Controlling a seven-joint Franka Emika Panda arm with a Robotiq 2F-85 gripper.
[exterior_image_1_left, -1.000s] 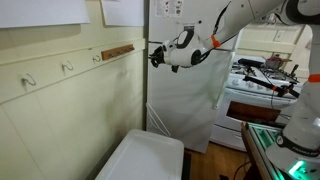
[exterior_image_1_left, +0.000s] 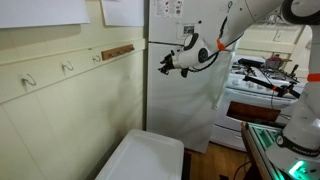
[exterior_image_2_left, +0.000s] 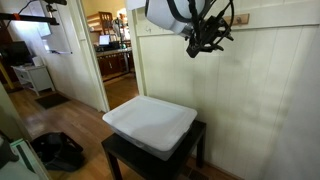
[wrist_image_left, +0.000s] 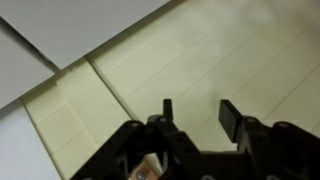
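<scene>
In the wrist view my gripper has its two dark fingertips apart, with nothing visible between them. Beyond them is the cream panelled wall (wrist_image_left: 200, 60). In exterior view 1 the gripper (exterior_image_1_left: 165, 66) is high up, past the far end of the hook rail and in front of the tall white door (exterior_image_1_left: 180, 110). Exterior view 2 has the gripper (exterior_image_2_left: 212, 40) near the wall, above and to the right of the lidded white bin (exterior_image_2_left: 150, 118). Small finger details are hard to make out in both exterior views.
The bin rests on a low black table (exterior_image_2_left: 150, 165). Several hooks line the wall rail (exterior_image_1_left: 48, 74), which has a brown wooden strip (exterior_image_1_left: 117, 52) at its far end. A stove (exterior_image_1_left: 262, 88) stands at the right. Free air lies between gripper and bin.
In exterior view 1 my gripper has shifted slightly right and down, away from the rail's end, and the forearm has tilted. The bin has stayed in place.
</scene>
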